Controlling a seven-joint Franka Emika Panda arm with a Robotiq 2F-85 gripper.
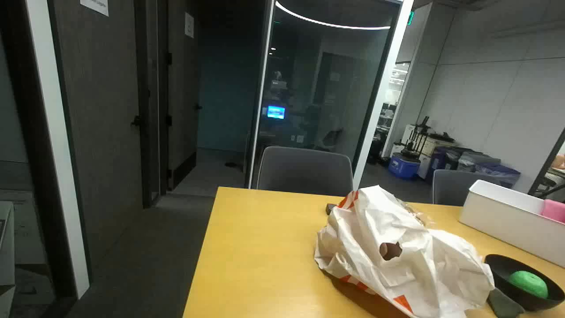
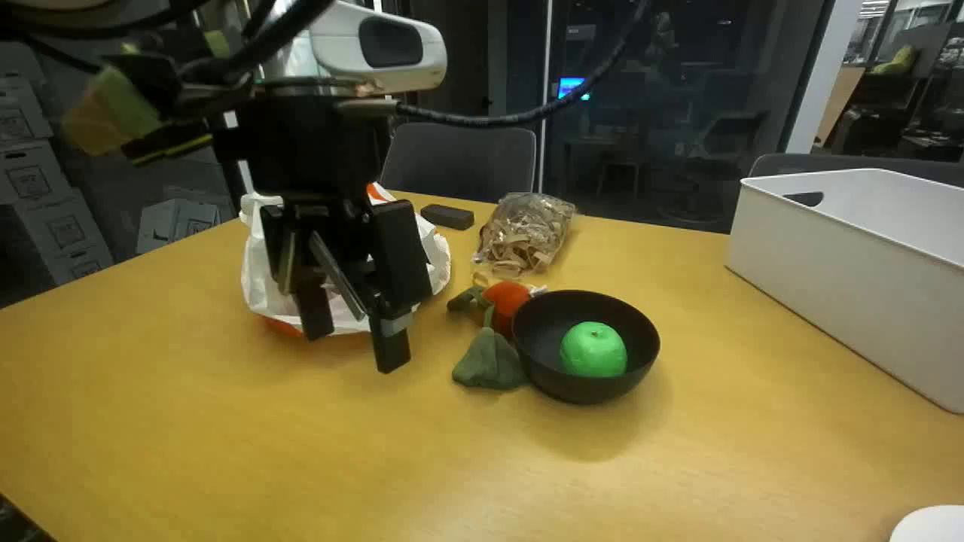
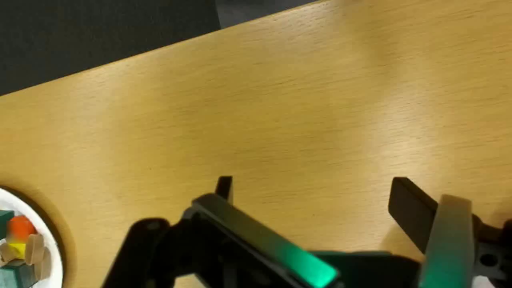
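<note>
With its dark fingers spread apart, my gripper hangs over the table in exterior view 2, in front of a crumpled white paper bag. The wrist view shows bare tabletop between the fingertips of the gripper, and nothing is held. Right of the gripper, a black bowl has a green apple-like fruit inside. Against the bowl's left side lie a dark green soft piece and a red-orange item. In exterior view 1 the bag stands large, but no part of the arm appears.
A clear bag of tan pieces and a dark block lie farther back. The white bin occupies the right side. In the wrist view, a white bowl of colourful pieces sits lower left. Open tabletop extends across the front.
</note>
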